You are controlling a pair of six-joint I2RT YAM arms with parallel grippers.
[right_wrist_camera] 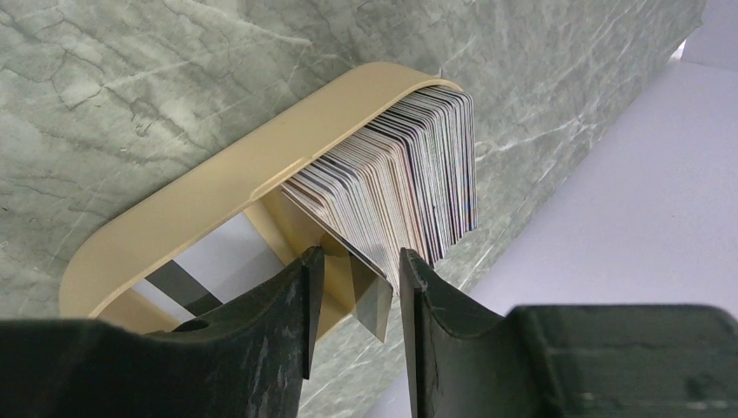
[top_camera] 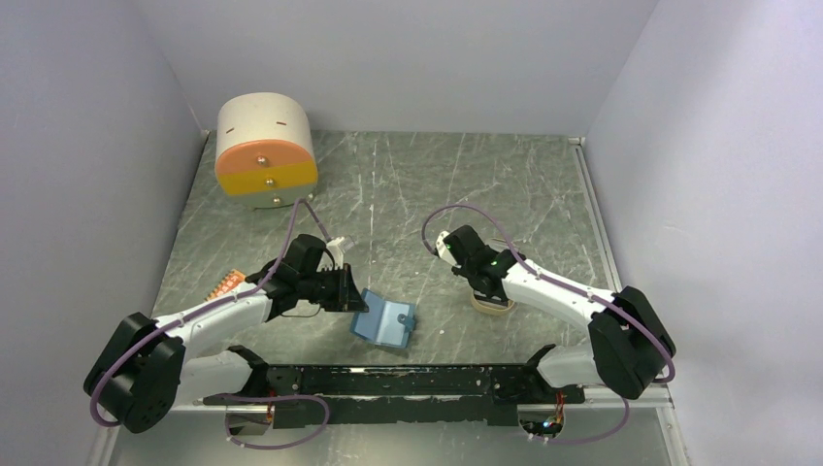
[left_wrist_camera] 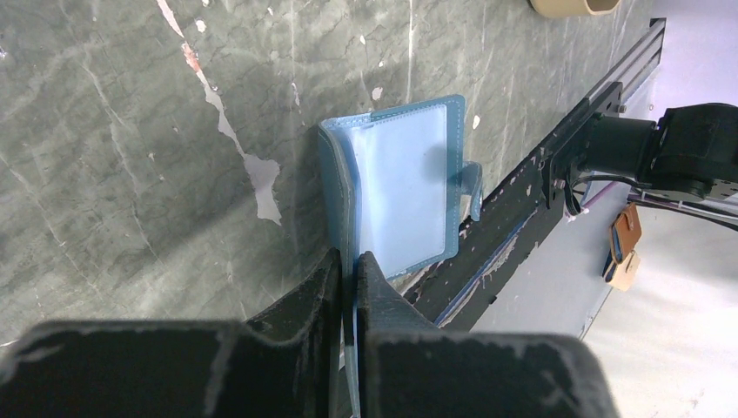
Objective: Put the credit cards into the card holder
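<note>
The blue card holder [top_camera: 392, 321] is held partly open above the table, its pale inside [left_wrist_camera: 405, 183] facing up in the left wrist view. My left gripper is shut on its upright blue cover [left_wrist_camera: 342, 187]. In the right wrist view, a packed row of cards [right_wrist_camera: 405, 165] leans in a tan oval box [right_wrist_camera: 187, 193]. Over that box, my right gripper has its fingers apart at the near end of the row. The front card [right_wrist_camera: 372, 303] shows in the gap, its lower corner between the fingers, which do not appear closed on it.
A rounded drawer cabinet [top_camera: 267, 150] stands at the back left. Something orange [top_camera: 225, 283] lies partly behind the left arm. A dark rail [top_camera: 408, 379] runs along the front edge. The back middle of the table is bare.
</note>
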